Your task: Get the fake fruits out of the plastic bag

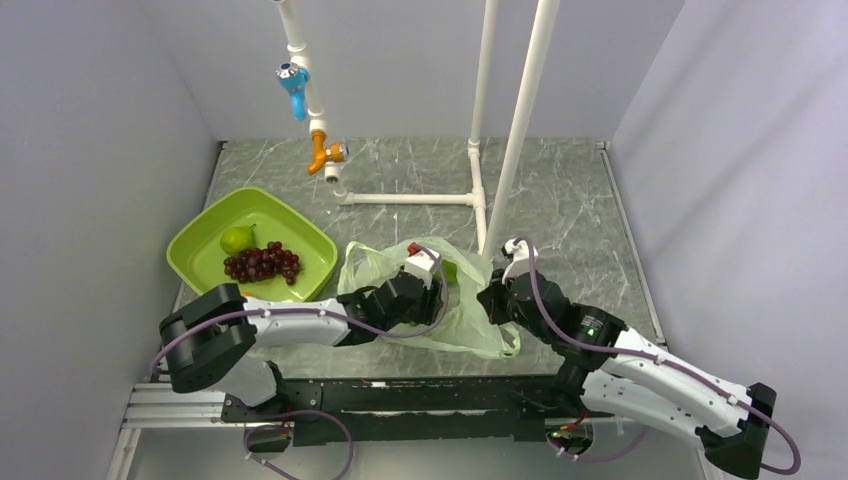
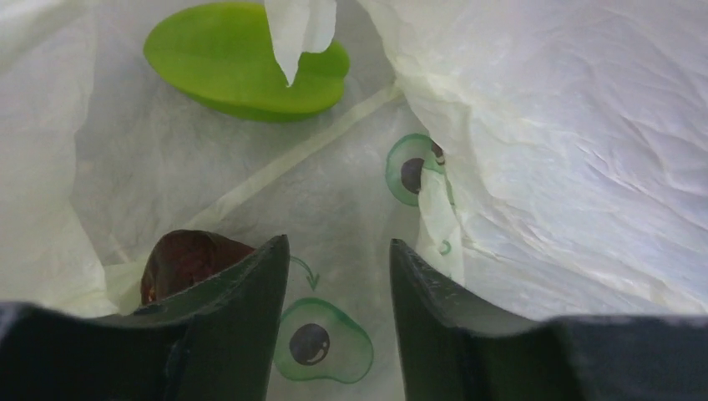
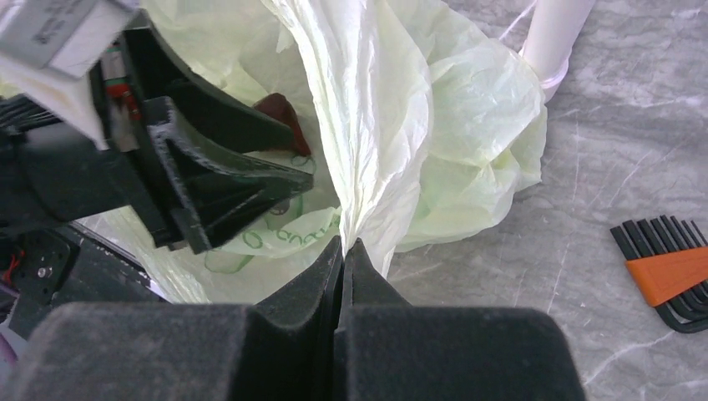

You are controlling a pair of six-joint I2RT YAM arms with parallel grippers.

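The pale green plastic bag (image 1: 460, 330) lies open at the front middle. My left gripper is inside it, part open with nothing between its fingers. Below and left of it in the left wrist view is a dark red fruit (image 2: 188, 263); a green fruit (image 2: 234, 63) lies farther up in the bag. My right gripper is shut on the gathered edge of the bag, holding it up.
A green tray (image 1: 200, 255) at the left holds a pear (image 1: 237, 239) and grapes (image 1: 260, 263). White pipes (image 1: 405, 199) stand behind the bag. A black comb-like item (image 3: 664, 271) lies on the counter in the right wrist view.
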